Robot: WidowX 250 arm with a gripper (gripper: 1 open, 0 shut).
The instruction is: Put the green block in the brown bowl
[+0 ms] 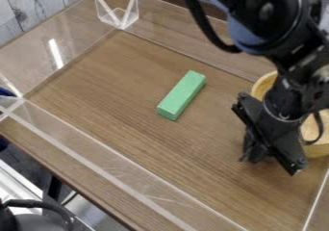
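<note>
The green block [182,95] lies flat on the wooden surface near the middle, slanting up to the right, with nothing touching it. At the right edge is the brown bowl [314,146], largely hidden behind my arm; only parts of its rim and side show. My gripper [267,158] points downward in front of the bowl, to the right of the block and well apart from it. Its dark fingers blend together, so how far apart they stand is unclear. No object shows in its grasp.
A clear plastic piece [117,11] stands at the back left. Bare wood [110,86] spreads left of the block and in front of it. Clear strips run along the tray's edges, and dark cables [38,211] lie outside at the lower left.
</note>
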